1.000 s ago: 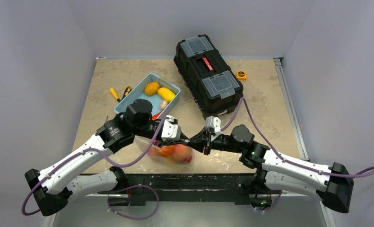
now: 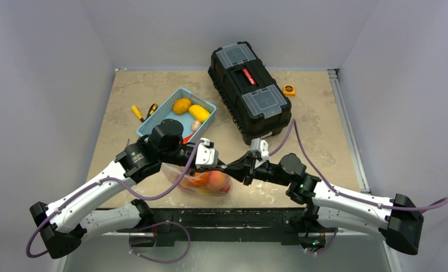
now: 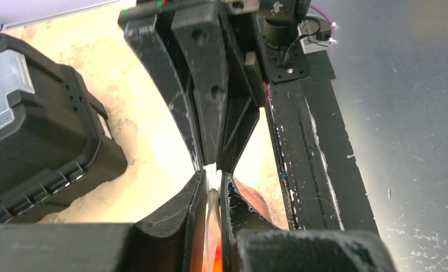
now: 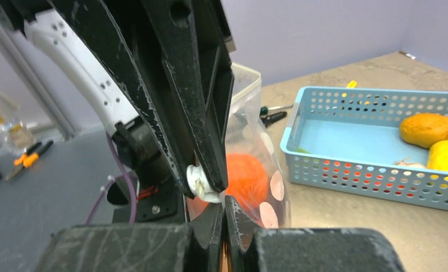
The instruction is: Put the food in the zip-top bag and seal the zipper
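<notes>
The clear zip top bag (image 2: 201,184) with orange and red food sits under both arms. My left gripper is shut on a white piece at the bag's top, seen also by the other arm's camera as a white zipper end (image 4: 204,184). My right gripper is shut close beside it, its tip meeting the left one; nothing shows clearly between its fingers. In the top view both tips hide the bag's upper edge.
The blue basket (image 2: 165,106) at the back left holds yellow foods and a pale bulb. A black toolbox (image 2: 233,79) stands at the back, a tape measure (image 2: 289,89) right of it. Tools lie left of the basket. The right part of the table is clear.
My right arm has shifted slightly to the right. My left gripper and the bag look almost unchanged.
</notes>
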